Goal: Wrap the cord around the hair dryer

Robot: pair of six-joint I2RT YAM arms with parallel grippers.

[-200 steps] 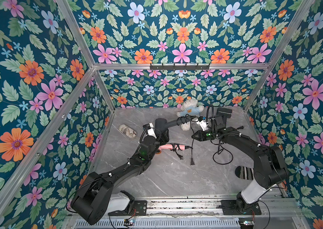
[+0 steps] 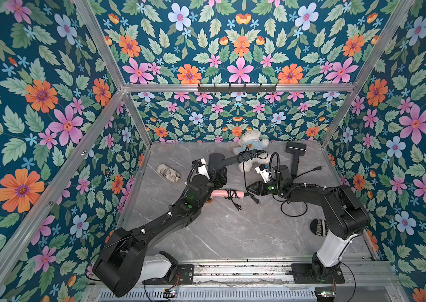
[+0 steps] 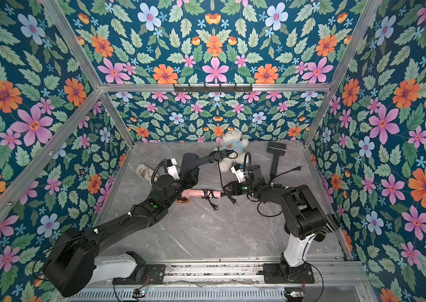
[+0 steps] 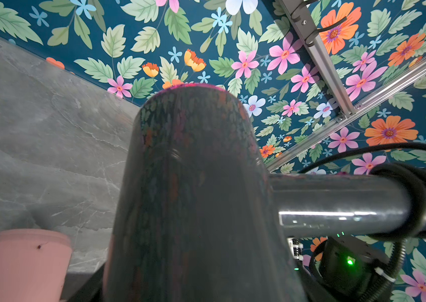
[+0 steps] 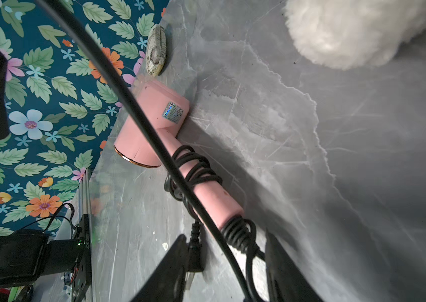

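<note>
A dark grey hair dryer is held up off the table, its barrel (image 2: 216, 161) in my left gripper (image 2: 219, 175). That barrel (image 4: 198, 191) fills the left wrist view, hiding the finger pads. Its handle (image 4: 343, 206) points right, with several turns of black cord (image 4: 414, 201) around the far end. From there the cord (image 2: 244, 173) hangs down to a plug (image 2: 254, 199) near the pink dryer's handle. My right gripper is open, and the loose cord (image 5: 172, 168) runs down between its fingers without being gripped.
Below lies a pink hair dryer (image 5: 147, 118) with its own wrapped cord. A teddy bear (image 2: 249, 143) sits at the back. A black hair dryer (image 2: 296, 151), a shoe (image 2: 168, 173) and a striped item (image 2: 318, 227) lie around. The front middle is bare.
My right gripper has moved left and slightly forward, toward the hanging cord. The cord's plug has swung up from hanging straight. The left arm has shifted slightly right with the dark dryer.
</note>
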